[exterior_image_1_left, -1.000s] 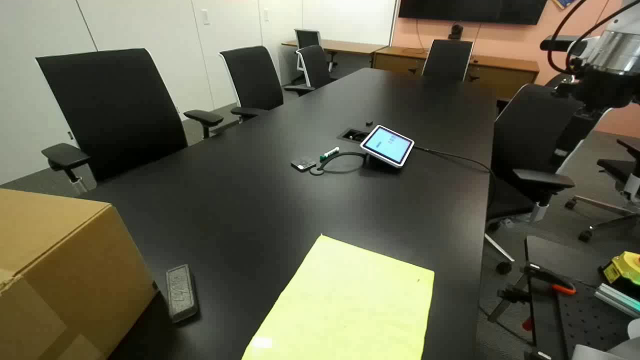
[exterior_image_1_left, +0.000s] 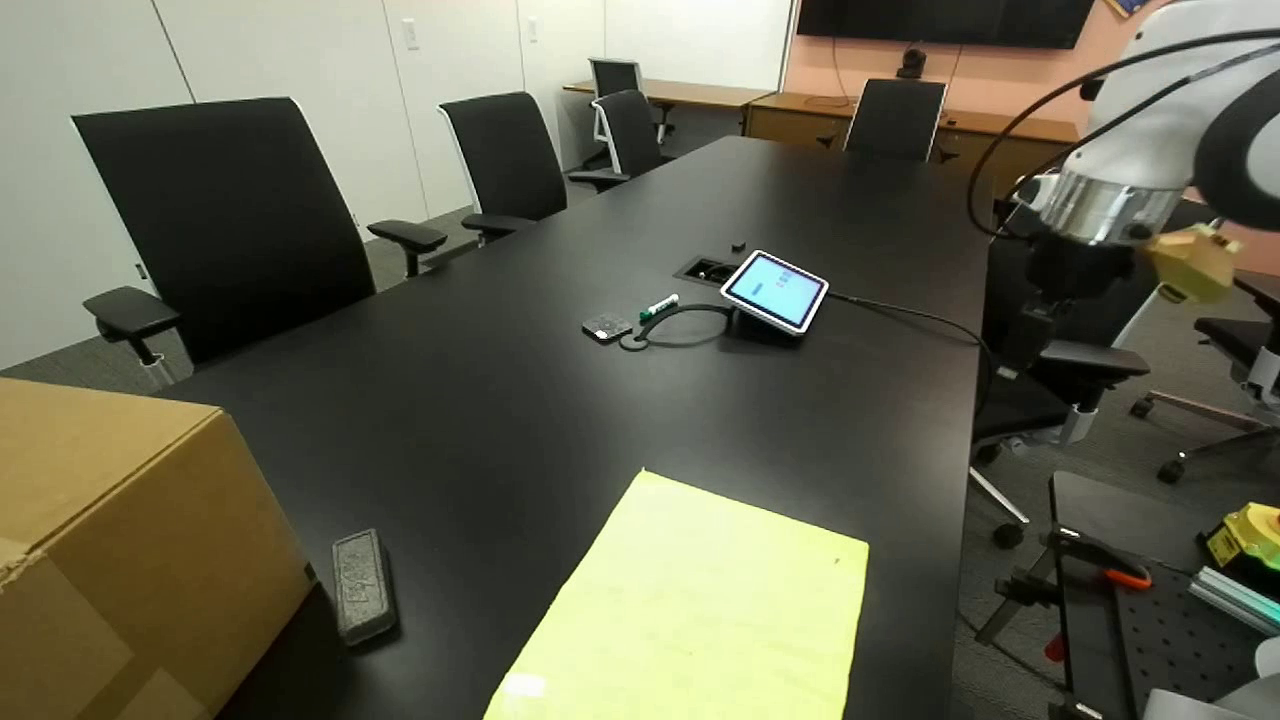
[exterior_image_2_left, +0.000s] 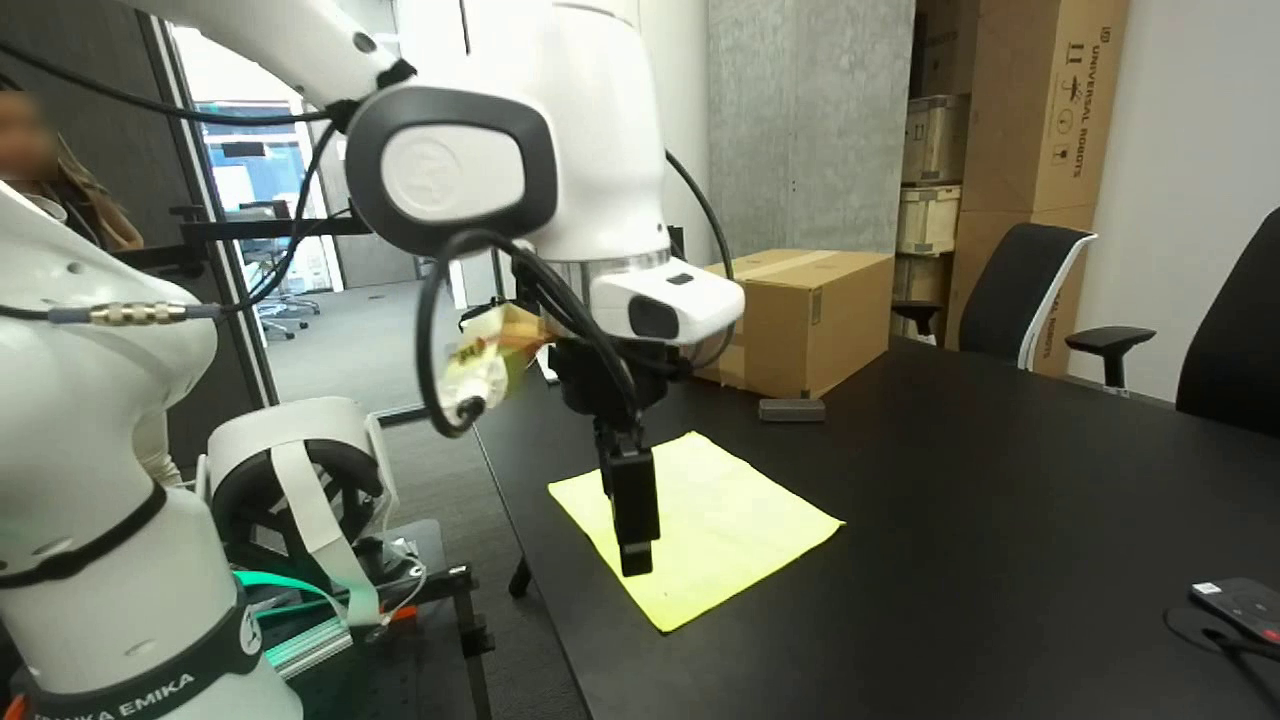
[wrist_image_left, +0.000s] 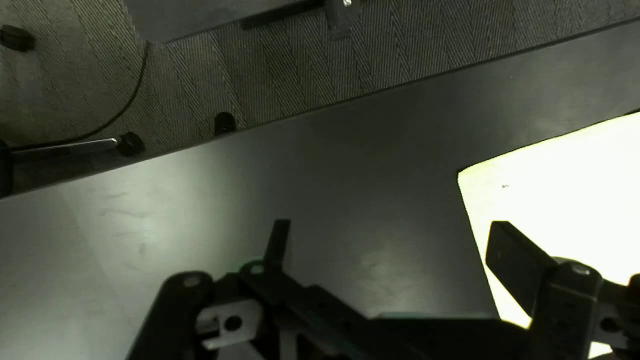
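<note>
A yellow cloth (exterior_image_1_left: 708, 600) lies flat on the black table, close to its edge on the robot's side. In the wrist view one corner of the cloth (wrist_image_left: 558, 198) shows at the right, washed out to white. My gripper is open, its two fingers wide apart with only bare table seen between them; the right finger overlaps the cloth's edge in that view. From the second exterior view the gripper (exterior_image_2_left: 636, 558) points down and appears in front of the cloth (exterior_image_2_left: 732, 528), held above the table. In exterior view 1 the gripper (exterior_image_1_left: 1020, 348) is dark against a chair.
A grey eraser (exterior_image_1_left: 363, 586) lies beside a cardboard box (exterior_image_1_left: 156, 540). Farther along the table are a tablet (exterior_image_1_left: 777, 292), a green-and-white marker (exterior_image_1_left: 660, 307) and a small dark device (exterior_image_1_left: 607, 328) with a cable. Clear table surrounds the cloth.
My arm and gripper have moved left in exterior view 1, toward the table's edge, and the gripper appears lower. The cloth, eraser, box and tablet have stayed put.
</note>
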